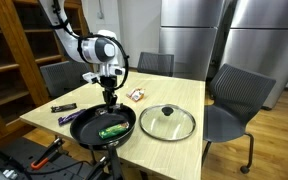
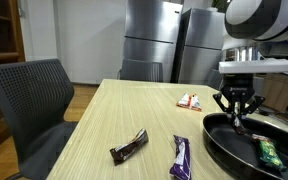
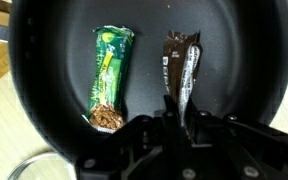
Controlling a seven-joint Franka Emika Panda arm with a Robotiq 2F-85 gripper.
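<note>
A brown-wrapped bar (image 3: 181,68) is gripped at one end by my gripper, which is shut on it. In the wrist view the bar extends out over the black pan (image 3: 149,20). From the outside, my gripper (image 1: 110,98) appears above the far part of the pan (image 1: 77,137). A green-wrapped bar (image 3: 110,75) lies inside the pan, to the left of the held one. In exterior view 2 the gripper (image 2: 238,104) is over the pan's left side, with the green bar (image 2: 269,153) further right.
Left of the pan on the table lie a dark-wrapped bar (image 2: 130,147) and a purple-wrapped bar (image 2: 181,158). A red and white packet (image 1: 136,95) rests behind the pan. The glass lid (image 1: 167,123) lies to its right. Chairs stand around the table.
</note>
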